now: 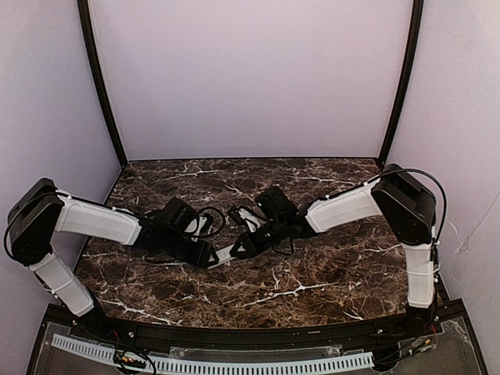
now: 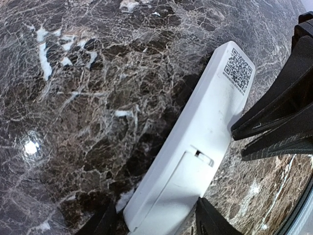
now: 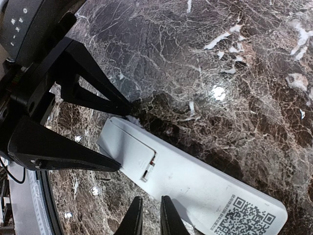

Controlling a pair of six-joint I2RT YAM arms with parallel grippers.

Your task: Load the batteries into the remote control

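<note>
The white remote [image 1: 225, 255] lies slanted on the marble table. Its battery cover sits at the end by my left gripper, whose fingers stand apart on either side of that end, as the right wrist view also shows. A narrow slot [image 3: 149, 169] with something small inside shows at the cover's edge. My right gripper is at the remote's side, fingertips close to its QR-code half; what is between them is not clear. In the top view both grippers largely hide the remote. No loose battery is visible.
The marble table [image 1: 312, 289] is otherwise clear around the arms. White walls enclose it at the back and sides, and a dark frame with a perforated strip [image 1: 258, 363] runs along the front edge.
</note>
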